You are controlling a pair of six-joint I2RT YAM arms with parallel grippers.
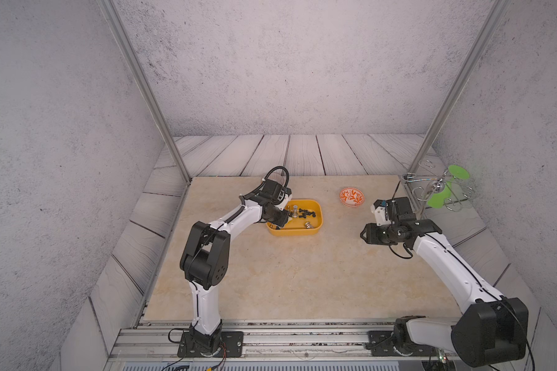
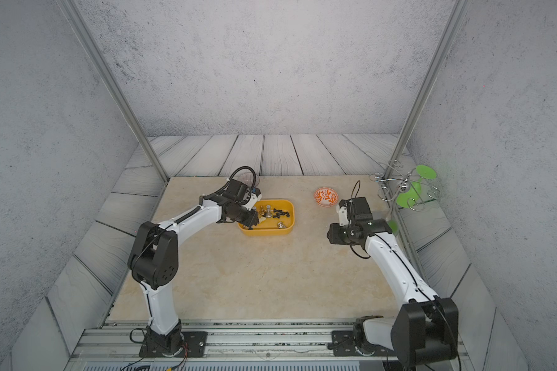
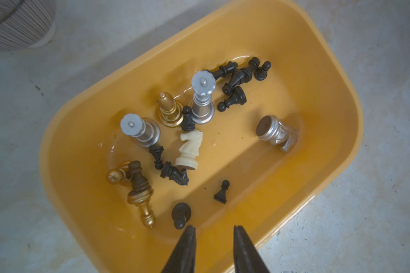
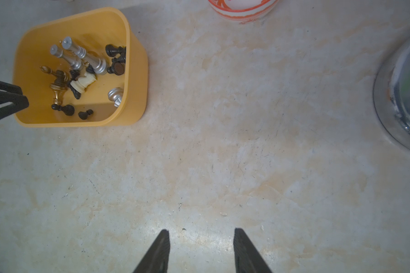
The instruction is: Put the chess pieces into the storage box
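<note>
The yellow storage box (image 3: 300, 182) fills most of the left wrist view. Several chess pieces lie or stand in it: a black knight (image 3: 174, 173) on its side beside the cream knight (image 3: 190, 149), a silver knight (image 3: 276, 132) lying at the right, two upright silver pieces (image 3: 203, 97), gold ones (image 3: 141, 195) and small black ones (image 3: 221, 191). Low over the box's near-left part, my left gripper is open, nothing between its fingers. My right gripper stands open and empty over bare table, right of the box. No chess piece shows outside the box.
An orange-and-white bowl (image 1: 351, 196) sits behind and right of the box. A ribbed glass (image 3: 20, 22) stands behind its left end. At far right is a wire rack (image 1: 439, 186) with green parts. The front table is clear.
</note>
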